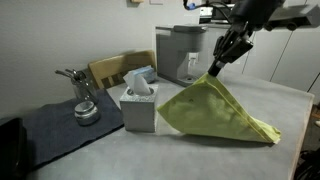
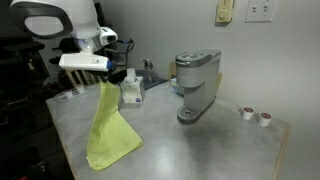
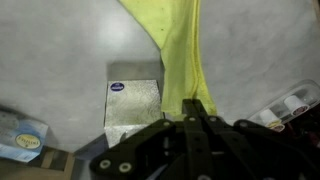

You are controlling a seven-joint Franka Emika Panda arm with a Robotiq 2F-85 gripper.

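Note:
A yellow-green cloth (image 1: 215,112) hangs from my gripper (image 1: 214,70), one part raised and the rest trailing on the table. Shut on the cloth, the gripper's fingers pinch it near its upper end. In the second exterior view the cloth (image 2: 110,130) drapes down from the gripper (image 2: 106,82) and spreads over the tabletop. Seen from the wrist, the cloth (image 3: 180,50) runs up to the fingertips, which partly hide it.
A tissue box (image 1: 139,108) stands beside the cloth. Behind it is a grey coffee machine (image 1: 180,52). A dark mat (image 1: 75,130) holds a metal utensil pot (image 1: 86,110). In the second exterior view, the table's right part has two small cups on it.

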